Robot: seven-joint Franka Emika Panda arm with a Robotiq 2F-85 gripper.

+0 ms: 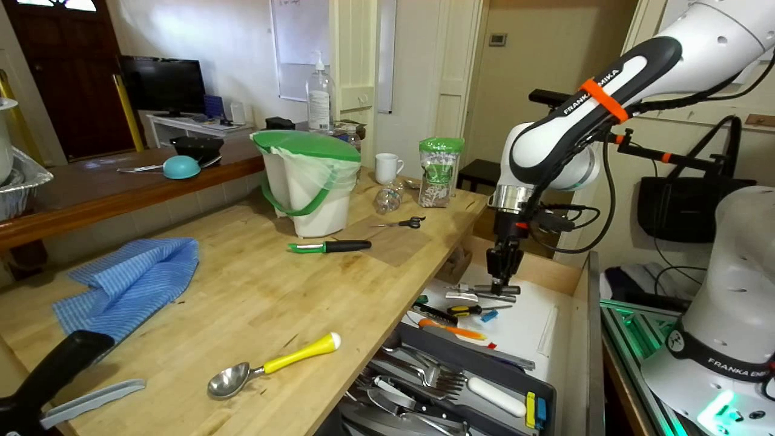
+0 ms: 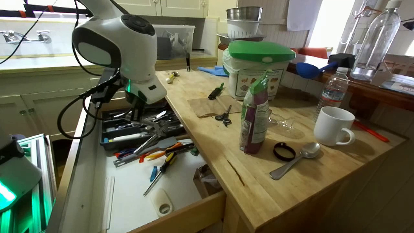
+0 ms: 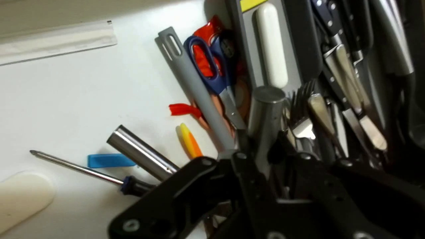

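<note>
A metal utensil with two round steel handles is held at one handle by my gripper, over the open drawer. In the wrist view one handle rises between the dark fingers, while the other handle sticks out to the left. Exterior view 2 shows the metal utensil angled below the gripper. Its working end is mostly hidden by the fingers in the wrist view. Whether it touches the drawer bottom I cannot tell.
Under and beside the utensil lie a screwdriver, a blue clip and scissors. A dark cutlery tray fills the drawer's near part in exterior view 1. The counter edge borders the drawer; white drawer floor is partly covered with tools.
</note>
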